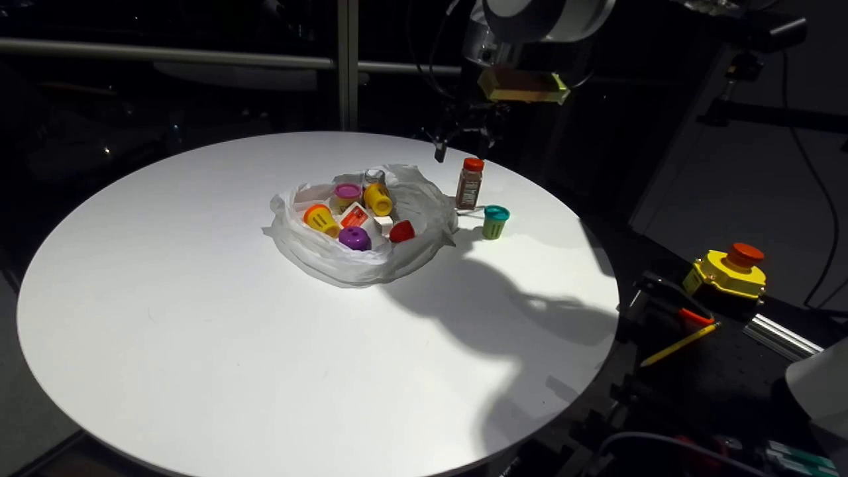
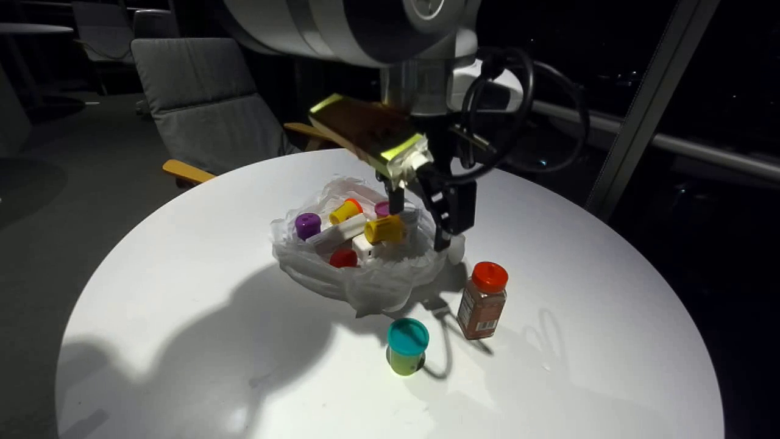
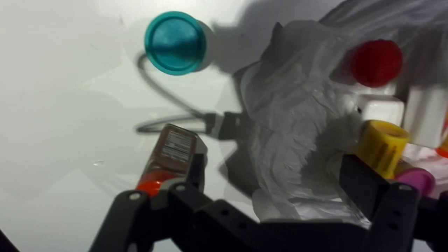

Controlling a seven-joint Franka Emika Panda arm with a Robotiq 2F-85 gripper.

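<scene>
My gripper (image 2: 417, 223) is open above the table, nothing between its fingers; in the wrist view its fingers (image 3: 363, 182) are spread wide. Below it on the table stands a small tub with a teal lid (image 2: 407, 338), upright and apart from the gripper. A red-capped spice bottle (image 2: 482, 301) stands upright near the tub; in the wrist view one finger partly covers it. The crumpled white plastic bag (image 1: 318, 262) lies open beside them. Inside it are yellow tubs (image 1: 377, 199), a purple piece (image 1: 354, 238), a red piece (image 1: 402, 231) and white boxes (image 3: 382, 110).
The round white table (image 1: 199, 358) is bare in front of the bag and to its left in the first exterior view. A yellow box with a red button (image 1: 727, 270) sits off the table's right side. A grey chair (image 2: 197, 102) stands behind.
</scene>
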